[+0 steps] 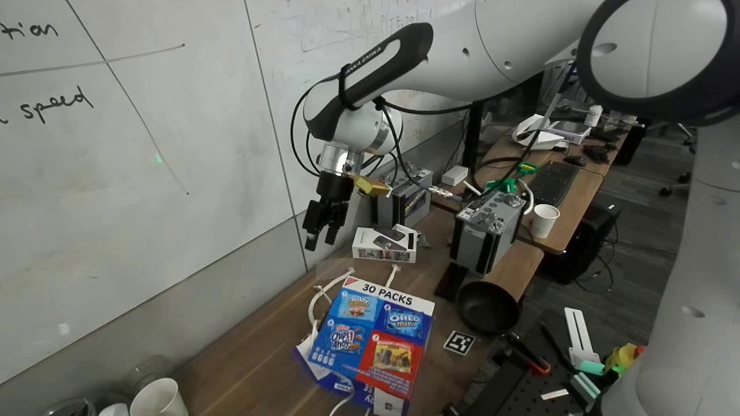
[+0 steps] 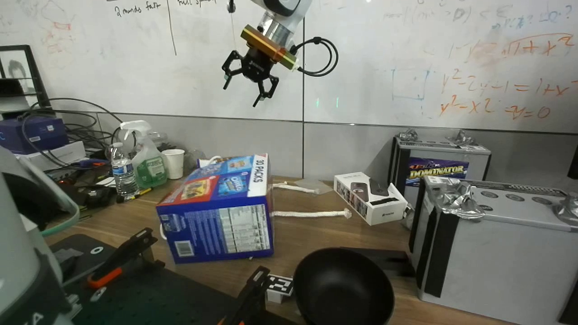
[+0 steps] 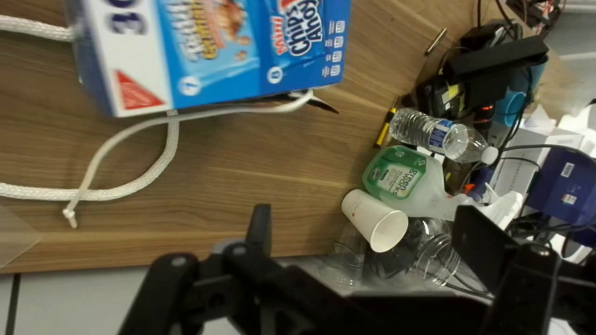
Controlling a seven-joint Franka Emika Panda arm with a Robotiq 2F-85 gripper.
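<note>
My gripper is open, with nothing between its fingers, high above the back of the table near the whiteboard. In the wrist view its two black fingers stand wide apart. A blue snack box marked "30 PACKS" rests on the table, apart from the gripper and below it. Its printed face with cookie pictures shows in exterior view 1. White rope trails from the box over the wood.
A black pan, a white phone box and grey batteries stand to the box's right in exterior view 2. A spray bottle, water bottle and paper cup crowd the other side.
</note>
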